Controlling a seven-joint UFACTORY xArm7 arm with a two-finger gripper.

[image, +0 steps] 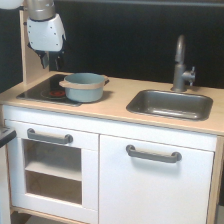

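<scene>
A blue-grey pot with tan handles stands upright on the right part of the dark stovetop. My gripper hangs at the upper left, above the stovetop and to the left of the pot, apart from it. Its dark fingers are small here, and whether they are spread or closed is unclear. No object shows clearly between them.
On the right of the wooden counter are a sink and a tall dark faucet. Below, a white cabinet door is closed. An open-fronted compartment has a shelf. A grey handle juts in at the left edge.
</scene>
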